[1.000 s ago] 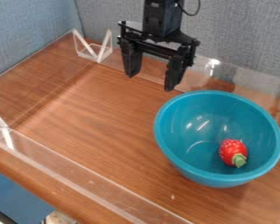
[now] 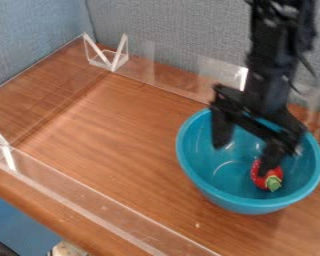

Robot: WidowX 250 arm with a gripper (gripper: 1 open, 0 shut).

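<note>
A teal bowl (image 2: 203, 170) rests on the wooden surface at the right, holding a red strawberry (image 2: 267, 176) with a green top. My black gripper (image 2: 254, 145) hangs down inside the bowl's rim, open, its right finger just above the strawberry and its left finger well off to the left. They do not touch it.
Clear low walls (image 2: 83, 210) edge the wooden surface (image 2: 109, 130), with a grey padded back wall (image 2: 149, 30) behind. The left and middle of the surface are bare.
My gripper has come forward, right and down from behind the bowl to over the strawberry inside it. The bowl and strawberry look roughly in place.
</note>
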